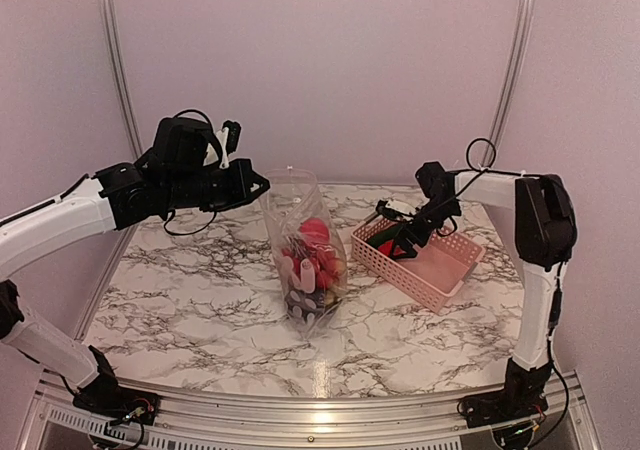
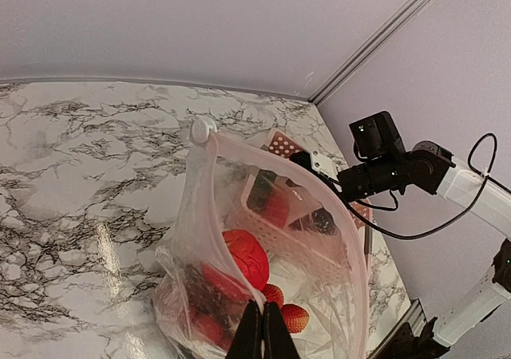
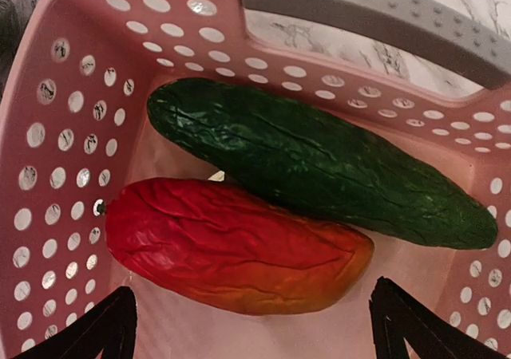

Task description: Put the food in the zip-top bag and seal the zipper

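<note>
The clear zip top bag [image 1: 308, 240] hangs stretched from its top edge, with red and dark food inside. My left gripper [image 1: 262, 186] is shut on that edge; in the left wrist view the bag's rim [image 2: 214, 203] runs down into the fingertips and its mouth gapes. A red ball-shaped food [image 2: 246, 259] shows inside. Over in the pink basket [image 3: 76, 136] lie a red-orange food [image 3: 231, 247] and a dark green cucumber [image 3: 319, 155], side by side. My right gripper is open just above the red-orange one, a finger off each end, nothing held.
The basket's grey handle [image 3: 375, 24] lies along its rim. Its near wall [image 1: 400, 283] stands close to the bag's right side. The marble table [image 1: 190, 310] is clear at left and in front.
</note>
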